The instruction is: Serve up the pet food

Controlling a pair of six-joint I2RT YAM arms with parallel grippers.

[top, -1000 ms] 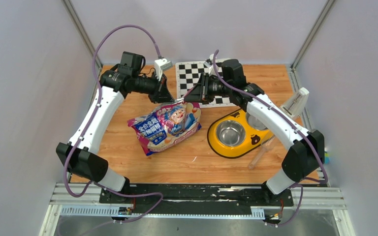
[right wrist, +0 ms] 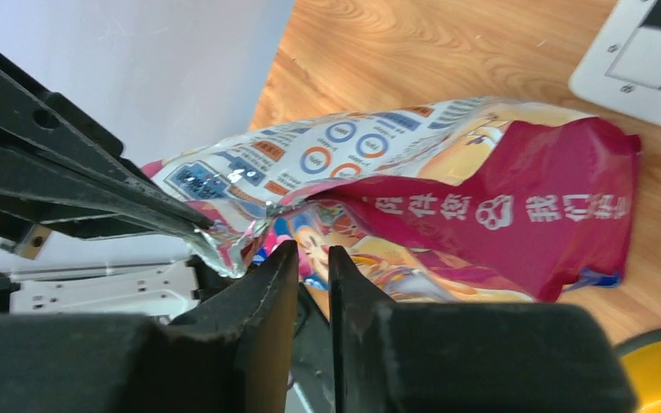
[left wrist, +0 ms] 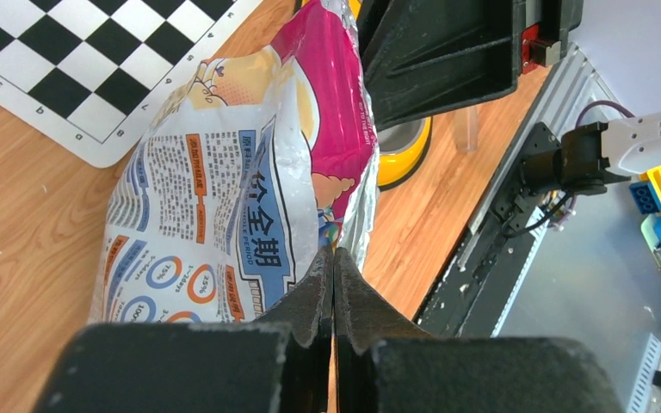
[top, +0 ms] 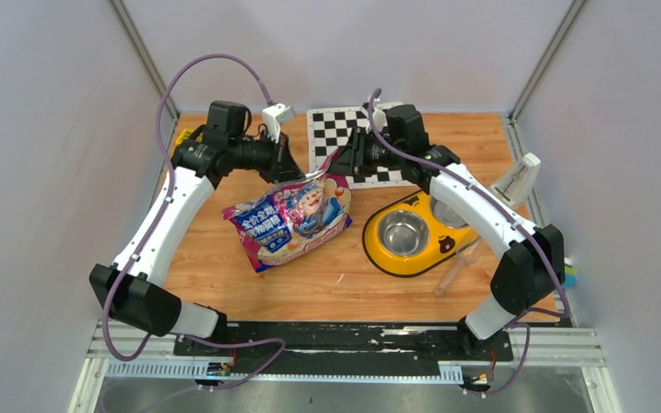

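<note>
The pet food bag [top: 291, 220] lies on the wooden table at left of centre, its mouth edge raised towards both grippers. My left gripper [top: 295, 179] is shut on one side of the mouth's thin edge; in the left wrist view its fingertips meet at the silvery rim. In the right wrist view the bag's pink flap [right wrist: 516, 206] folds loosely away from the mouth. My right gripper is part open beside the mouth, with a gap between its fingers and no bag clearly pinched there. The food inside is hidden.
Right of the bag, a yellow feeder [top: 431, 248] holds two metal bowls, one partly under the right arm. A clear scoop-like tool [top: 454, 274] rests at its front right edge. Behind stands a flat checkered board [top: 330, 129]. Table front centre is free.
My left arm has shifted slightly left and its wrist has turned a little. The right gripper's fingers have spread, and more pink bag edge shows beside them. The bag's body stays put.
</note>
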